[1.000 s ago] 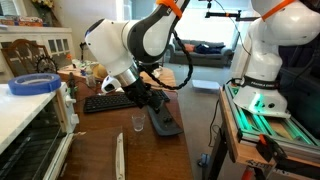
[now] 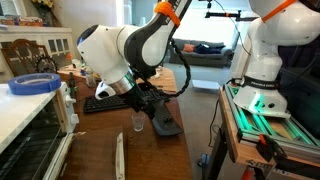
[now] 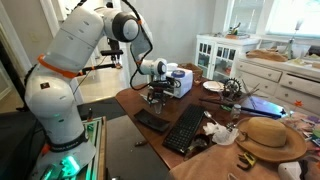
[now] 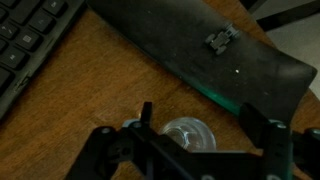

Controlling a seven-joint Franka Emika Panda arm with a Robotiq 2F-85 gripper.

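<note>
A small clear glass (image 2: 138, 121) stands on the brown wooden table. In the wrist view the round glass (image 4: 188, 135) appears between the two dark fingers, nearer the left one. My gripper is open, its fingers spread wider than the glass; contact with it cannot be made out. From the side, the gripper (image 2: 147, 103) hangs just above and behind the glass, partly hidden by its own dark parts. Beside the glass lies a curved black sheet-like object (image 4: 200, 50), its far end close to the right finger.
A black keyboard (image 3: 185, 127) lies near the black piece. Farther along the table are a brown hat (image 3: 268, 131) and a cluster of small items. A blue tape roll (image 2: 35, 84) rests on a white surface. Bare wood shows at the table's near part.
My gripper has shifted slightly left and down, closer to the glass. The glass and the black piece appear to stay in place.
</note>
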